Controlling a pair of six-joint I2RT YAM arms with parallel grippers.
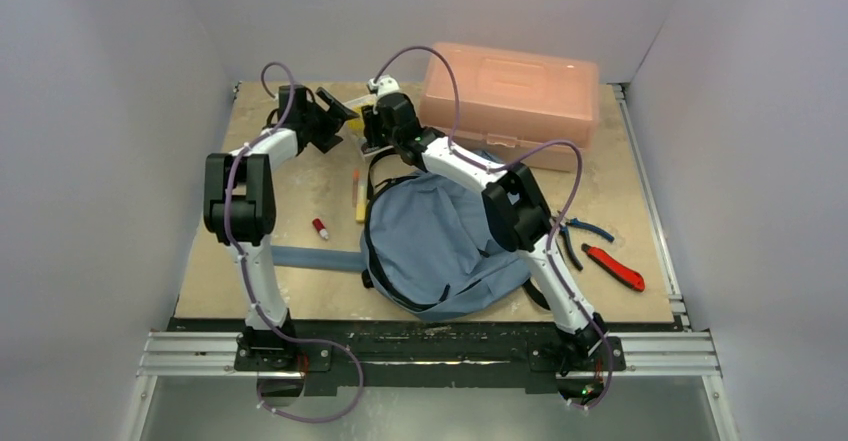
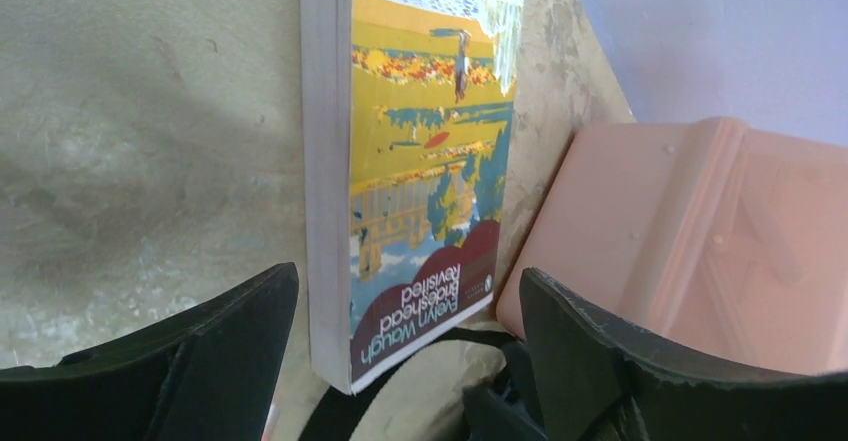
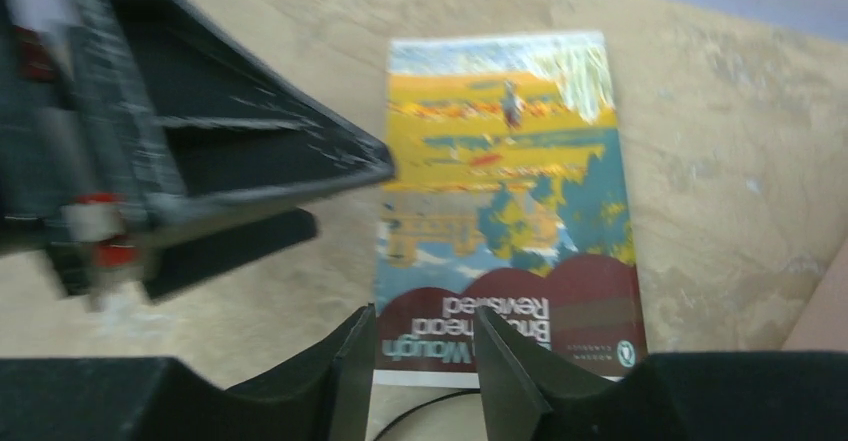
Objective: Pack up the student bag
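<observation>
A paperback book with a yellow and blue cover point(image 2: 430, 151) lies flat at the back of the table; its title reads upside down in both wrist views. My left gripper point(image 1: 343, 128) is open at the book's left side, its fingers apart and nothing between them. Above the book's near part is my right gripper, narrower but open, with no object between its fingertips. From above, the right arm covers much of the book. The blue-grey bag point(image 1: 430, 226) lies spread across the middle front of the table, one black strap reaching toward the book.
A closed pink box point(image 1: 515, 91) stands at the back right. Orange and yellow pens point(image 1: 361, 206) lie left of the bag, near a small red item point(image 1: 320, 228). Blue-handled pliers point(image 1: 590, 229) and a red tool point(image 1: 613, 267) lie at right.
</observation>
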